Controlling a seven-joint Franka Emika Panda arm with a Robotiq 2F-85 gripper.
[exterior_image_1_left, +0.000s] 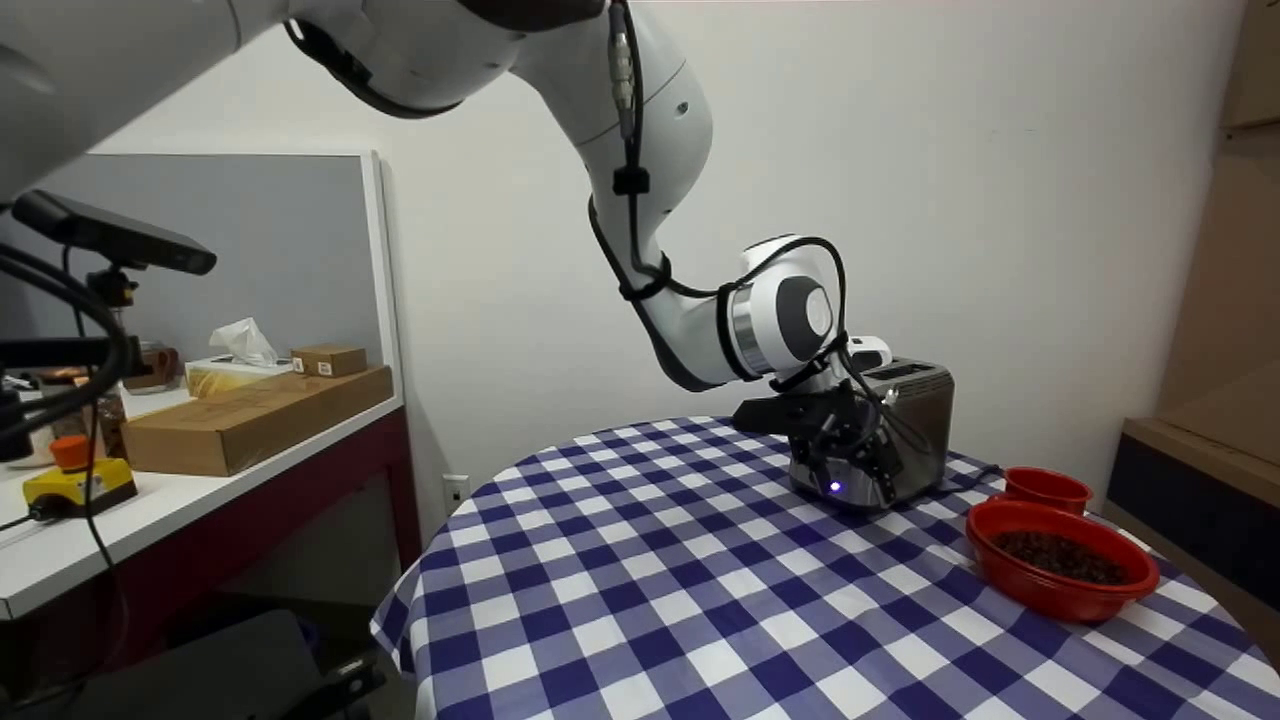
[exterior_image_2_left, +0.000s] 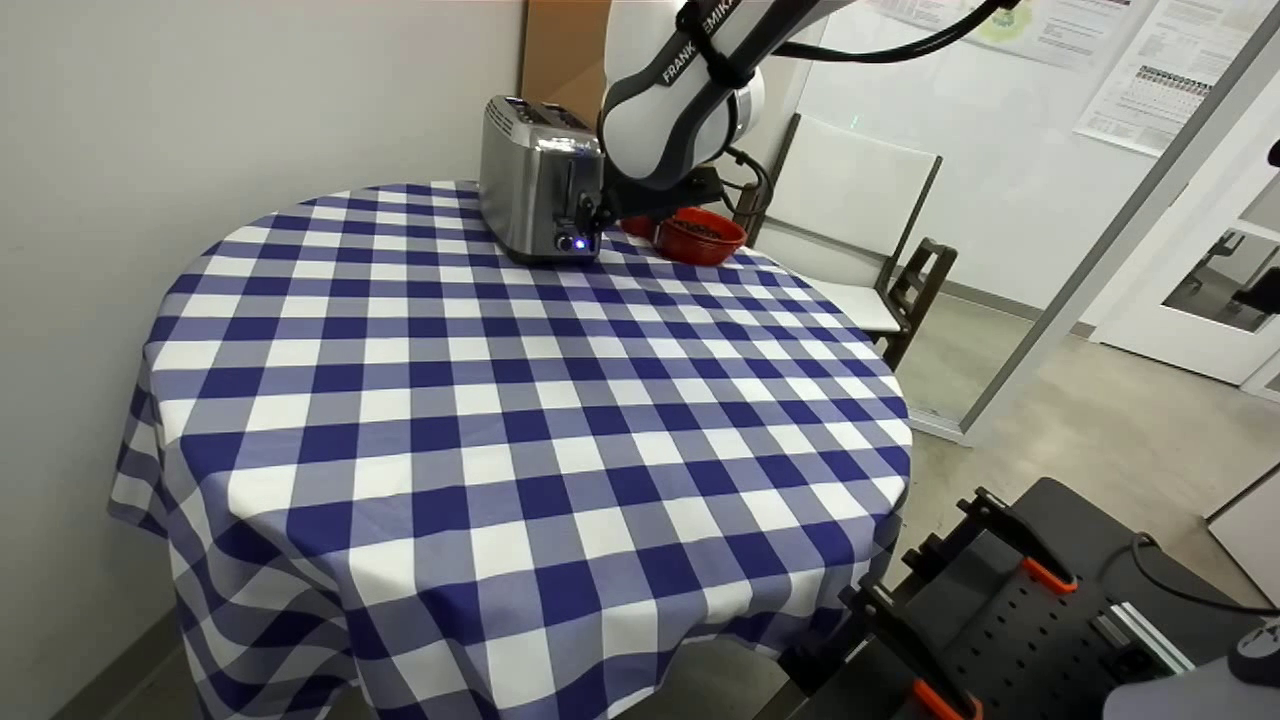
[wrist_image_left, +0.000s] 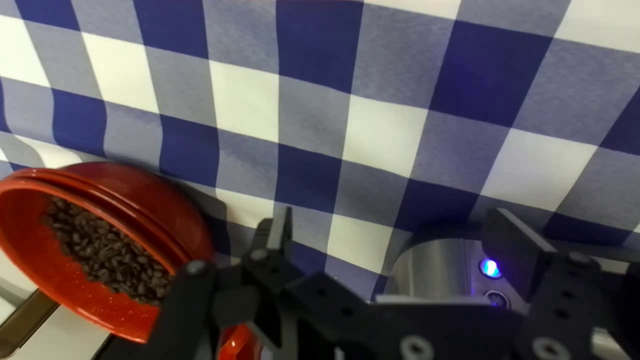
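Observation:
The steel toaster (exterior_image_1_left: 919, 426) stands on the checkered tablecloth with a lit blue button on its front. My gripper (exterior_image_1_left: 854, 480) hangs low at that front, its fingers pointing down. In the wrist view the gripper is open, and its two fingers are wide apart. The toaster's rounded corner (wrist_image_left: 429, 267) shows partly behind the gripper body, with the lit button beside the right finger (wrist_image_left: 510, 246). From the second exterior view, the arm covers part of the toaster (exterior_image_2_left: 522, 180); contact between fingers and toaster cannot be judged.
A red bowl (exterior_image_1_left: 996, 558) of dark beans sits to the toaster's right, with a smaller red bowl (exterior_image_1_left: 1047, 486) behind it. The checkered tablecloth (exterior_image_2_left: 480, 396) is bare across the middle and front. A cord runs from the toaster's rear.

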